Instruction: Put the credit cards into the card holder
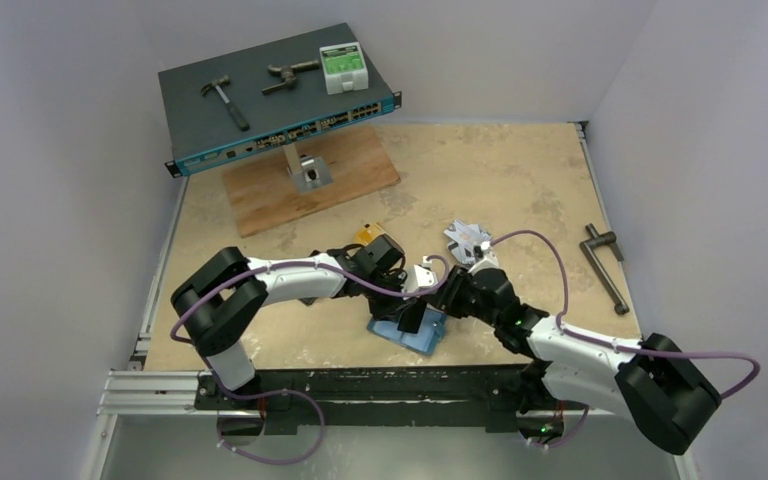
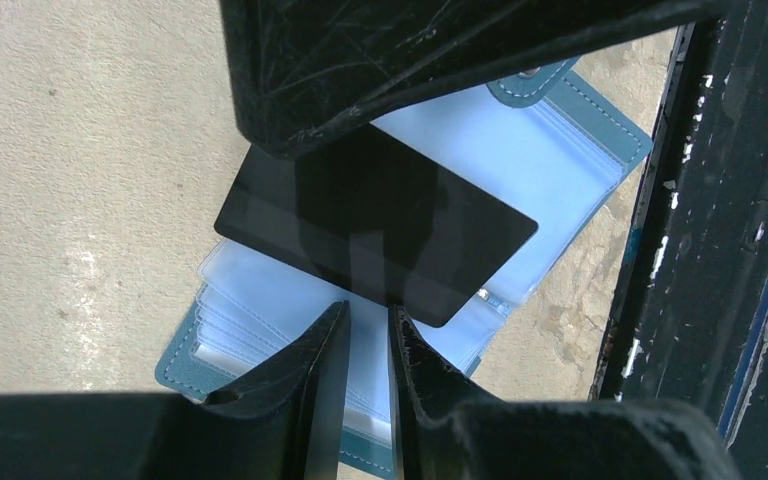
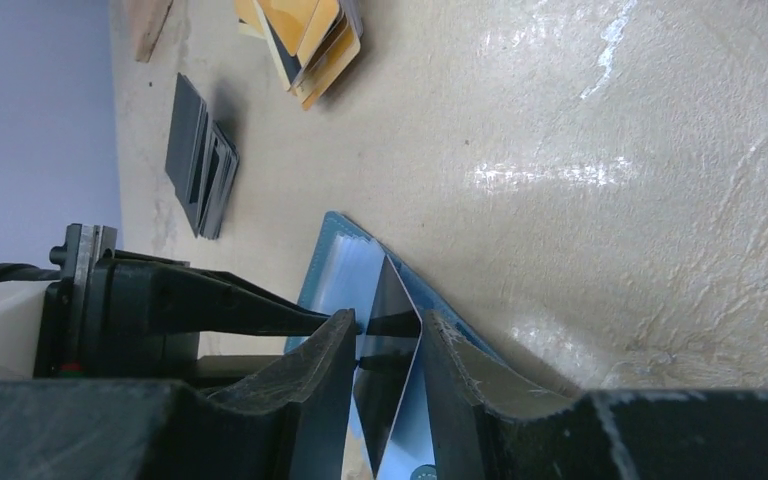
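The blue card holder lies open on the table with its clear sleeves showing. A black card lies tilted across the sleeves, also seen in the right wrist view. My left gripper is over the card's lower edge, fingertips slightly apart. My right gripper is above the card from the right, its fingertips apart around the card's raised edge; whether they touch it I cannot tell. In the right wrist view, a stack of dark cards and yellow cards lie beyond the holder.
Light cards lie behind my right gripper. A metal hammer-like tool lies at the right edge. A rack unit on a wooden board carries hammers and a white box. The back centre of the table is clear.
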